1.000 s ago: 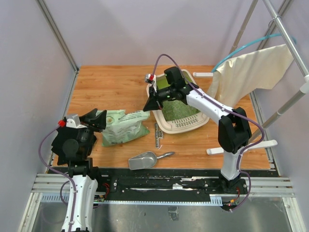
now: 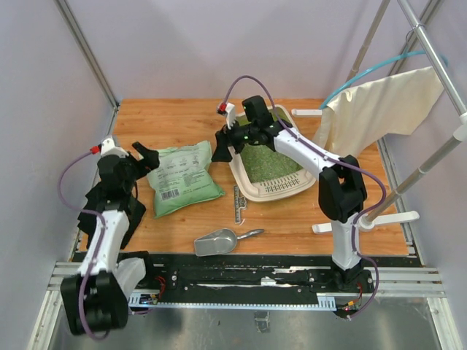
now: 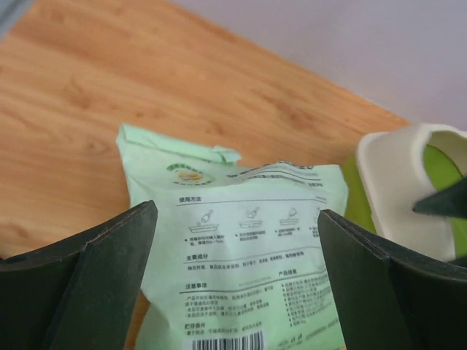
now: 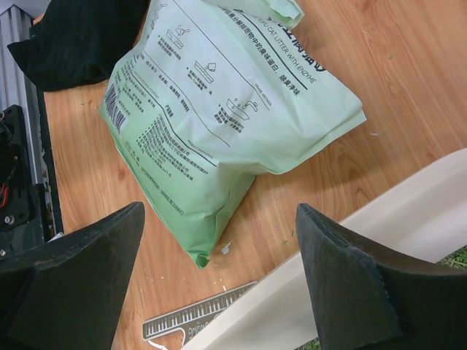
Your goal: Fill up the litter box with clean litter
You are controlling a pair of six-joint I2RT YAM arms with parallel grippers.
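The pale green litter bag (image 2: 186, 182) lies flat on the table, its printed side up, with its far edge folded or crumpled. At its left side my left gripper (image 2: 148, 158) hovers open; in the left wrist view the bag (image 3: 241, 277) appears beyond the spread fingers, not gripped. Between the bag and the litter box, my right gripper (image 2: 222, 149) is open too, with nothing between its fingers. The white litter box (image 2: 281, 191) has a layer of green litter in it; the right arm covers part of it. In the right wrist view the box rim (image 4: 430, 182) runs behind one finger.
A metal scoop (image 2: 216, 243) rests near the front edge. Beside the box lies a flat slotted strip (image 2: 238, 205). Black cloth (image 2: 136, 219) sits at the left, under the left arm. A cream cloth (image 2: 379, 106) hangs on the frame at right. Back-left table is clear.
A second ago the bag's far edge was raised between both grippers; now it lies flat, let go. The left arm has shifted and risen; the right gripper has moved slightly left and back.
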